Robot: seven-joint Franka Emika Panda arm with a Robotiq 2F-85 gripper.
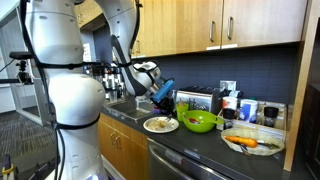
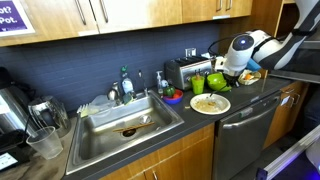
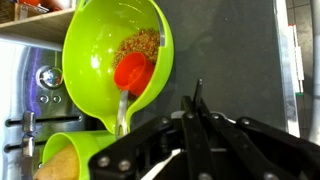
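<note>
My gripper (image 1: 163,104) hangs above the white plate (image 1: 150,128) on the counter. In the wrist view the dark gripper looks shut, its narrow tips close together; what lies between them is too dark to make out. Left of it in that view is a lime-green bowl (image 3: 92,52). Inside are brown grains (image 3: 143,42) and a red scoop (image 3: 134,72), whose pale handle (image 3: 122,115) reaches over the rim. The plate (image 2: 208,104) carries pale food, too small to identify.
A second green container (image 3: 85,145) holds something tan. To the right of the bowl (image 1: 201,122) lies a tray with orange vegetables (image 1: 243,141). A toaster (image 2: 185,72) stands against the back wall, and the sink (image 2: 125,130) lies to one side.
</note>
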